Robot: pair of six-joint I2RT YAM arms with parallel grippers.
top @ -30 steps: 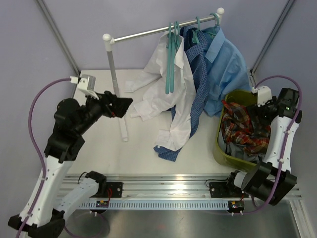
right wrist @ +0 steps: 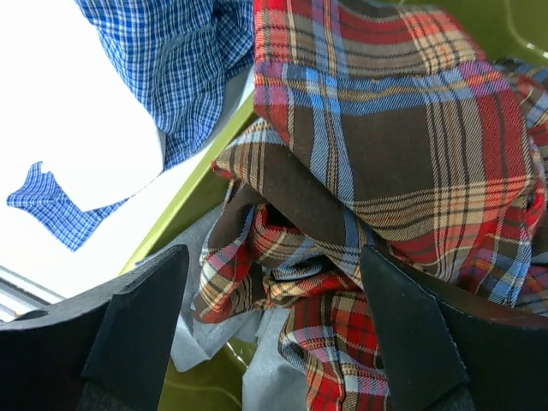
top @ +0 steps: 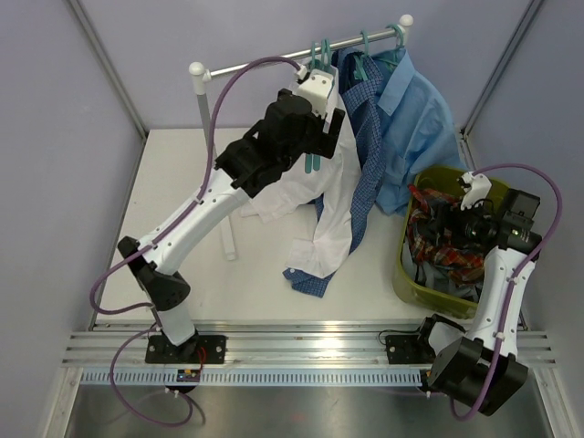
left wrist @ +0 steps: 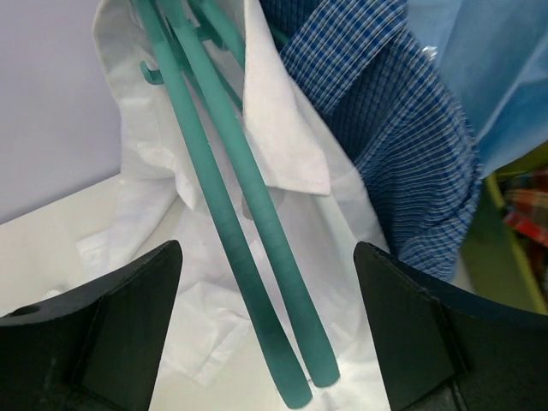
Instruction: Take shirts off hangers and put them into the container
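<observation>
A white shirt [top: 310, 210] hangs from the rail beside two empty teal hangers [left wrist: 248, 240], which dangle between the parted fingers of my left gripper in the left wrist view. That gripper [top: 324, 123] is up at the hangers in the top view, open and not closed on them. Behind the white shirt hang a blue checked shirt [left wrist: 394, 137] and a light blue shirt [top: 415, 128]. My right gripper is open above a red plaid shirt [right wrist: 385, 145] in the green bin.
The green bin [top: 406, 283] stands at the right with plaid and grey cloth inside. The rail [top: 265, 57] crosses the back. The left part of the white floor [top: 155, 182] is clear.
My left gripper has swept from the left up and rightward to the hangers. The right arm has shifted slightly toward the front and left over the bin. The shirts look unchanged.
</observation>
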